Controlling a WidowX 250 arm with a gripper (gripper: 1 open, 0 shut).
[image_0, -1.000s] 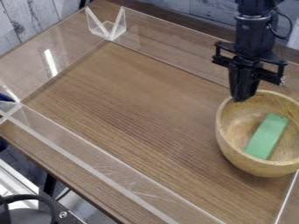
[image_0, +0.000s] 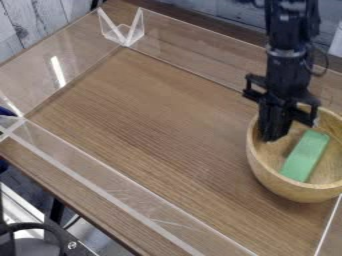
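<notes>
The gripper (image_0: 275, 129) is at the right, pointing down over the left rear rim of a wooden bowl (image_0: 278, 184). Its black fingers look shut, with nothing visible between them, though the tips are small and partly merge with the bowl's edge. A green oblong object (image_0: 306, 157) lies inside the bowl on its right side.
The wooden table (image_0: 134, 110) is mostly clear to the left and centre of the bowl. A clear, V-shaped plastic corner piece stands at the back left. A black cable (image_0: 27, 228) lies at the lower left, off the table.
The arm and gripper have come down and slightly toward the viewer, lower over the bowl's rear rim. The bowl and green object look unmoved.
</notes>
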